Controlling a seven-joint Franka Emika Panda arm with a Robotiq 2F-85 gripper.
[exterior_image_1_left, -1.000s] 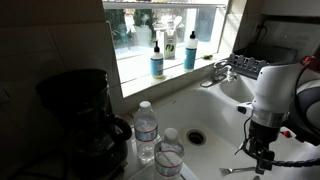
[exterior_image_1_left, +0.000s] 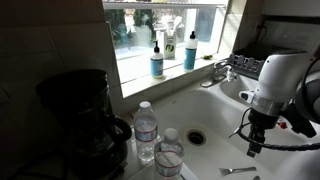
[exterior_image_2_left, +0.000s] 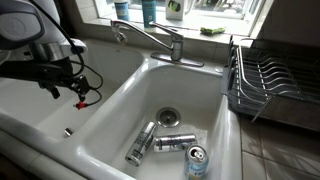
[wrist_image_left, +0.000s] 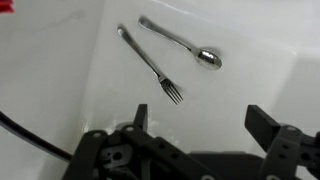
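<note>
A metal fork (wrist_image_left: 150, 65) and a spoon (wrist_image_left: 185, 42) lie apart on the white sink floor in the wrist view. My gripper stands open above the basin, its two fingers wide apart with nothing between them. Both utensils appear ahead of the fingertips, not touching them. From exterior view 1, the gripper (exterior_image_1_left: 255, 146) hangs over the basin with a utensil (exterior_image_1_left: 238, 170) below it. In exterior view 2 the gripper (exterior_image_2_left: 66, 88) is over the left basin; the fork and spoon cannot be made out there.
Several cans, one standing (exterior_image_2_left: 196, 162), occupy the other basin, past the sink divider (exterior_image_2_left: 115, 105). A faucet (exterior_image_2_left: 150, 38) rises behind it, with a dish rack (exterior_image_2_left: 270, 75) to the right. Water bottles (exterior_image_1_left: 146, 132) and a coffee maker (exterior_image_1_left: 85, 120) stand by the sink.
More of the utensil below now shows. The bottles have not moved.
</note>
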